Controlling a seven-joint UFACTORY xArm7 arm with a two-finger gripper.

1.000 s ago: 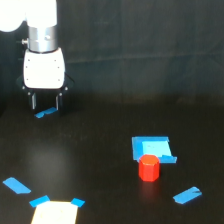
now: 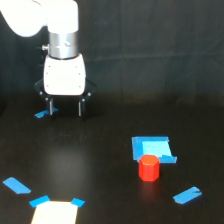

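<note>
A small red block (image 2: 149, 168) with a roughly round or many-sided top stands on the dark table, right of centre. It overlaps the front edge of a blue square (image 2: 143, 144) with a pale blue middle, as seen from here. At the back left hangs my white gripper (image 2: 66, 104), its two dark fingers (image 2: 50, 105) spread apart. Nothing shows between them. The block is well to the right of the gripper and nearer the camera.
Blue tape strips lie at the left (image 2: 16, 186), at the right (image 2: 187, 195) and under the gripper. A pale, bright object (image 2: 54, 213) sits at the bottom edge beside more blue tape. Mid-table is bare.
My gripper has moved to the right and slightly lower in the picture. The red block and the blue square are where they were.
</note>
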